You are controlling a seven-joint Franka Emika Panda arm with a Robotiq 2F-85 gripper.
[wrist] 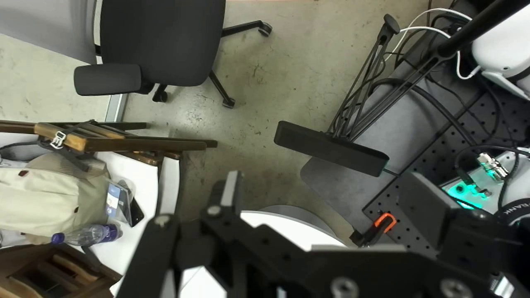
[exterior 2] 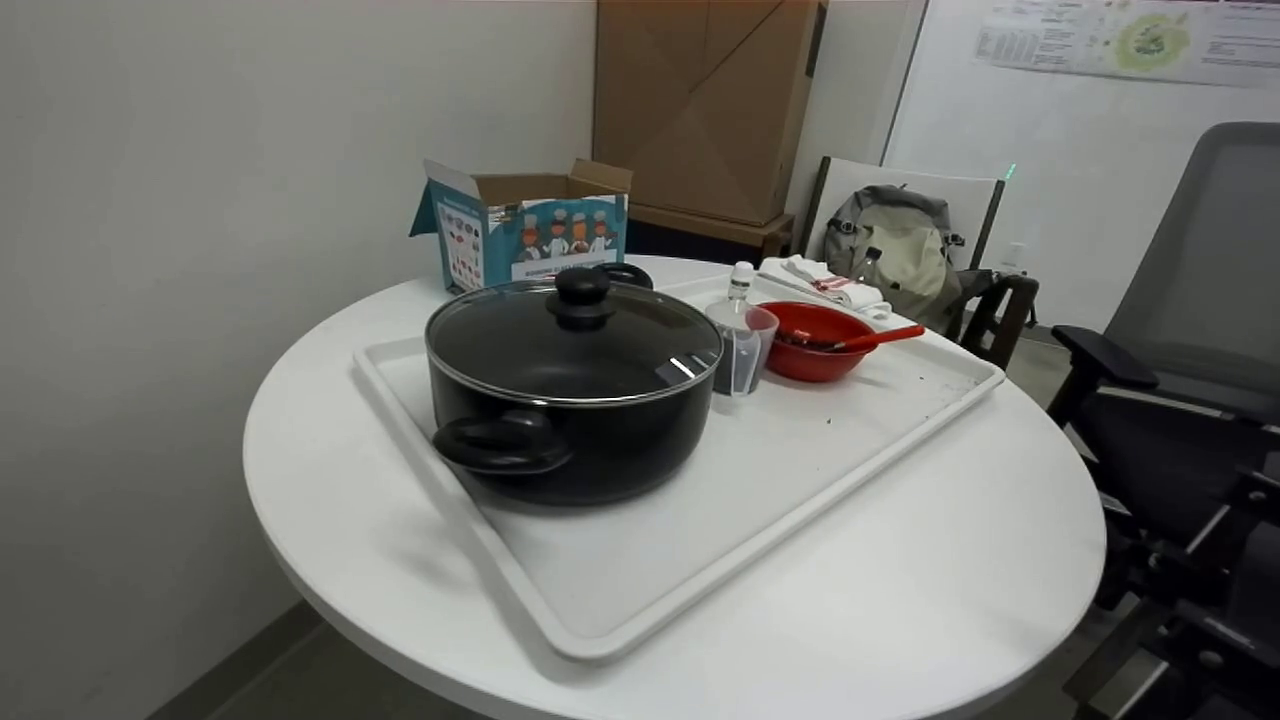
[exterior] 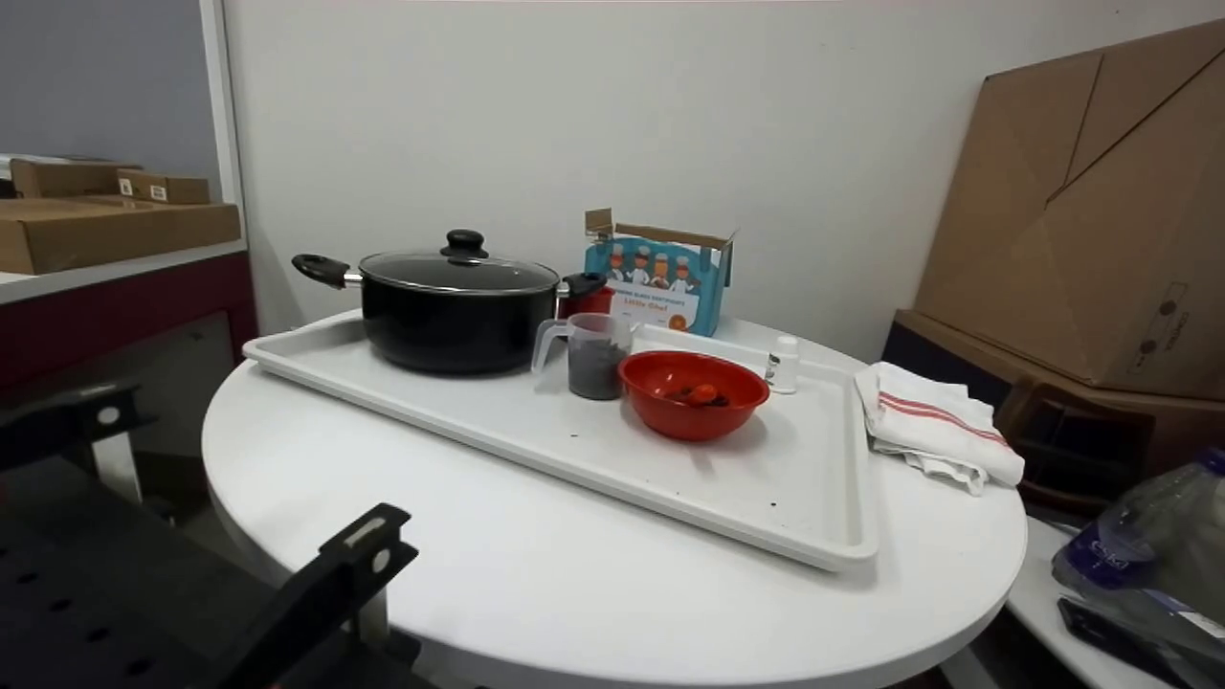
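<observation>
On a white tray (exterior: 505, 450) stands a black pot (exterior: 459, 327) with its glass lid (exterior 2: 573, 340) on. Beside it is a clear measuring cup (exterior: 596, 358) with dark contents. A red bowl (exterior: 692, 396) sits close to the cup, holding small dark bits; a red utensil handle (exterior 2: 885, 337) sticks out over its rim. Behind the bowl stands a small white bottle (exterior: 783, 366). In the wrist view my gripper is open, its fingers wide apart with nothing between them. It hangs away from the tray, facing the floor and the table's edge.
An open blue box (exterior: 655, 279) stands behind the tray, and a white towel (exterior: 936, 423) lies at the right. The front of the round table (exterior: 551, 563) is clear. Below the wrist camera are a chair (wrist: 161, 39) and a black stand (wrist: 330, 149).
</observation>
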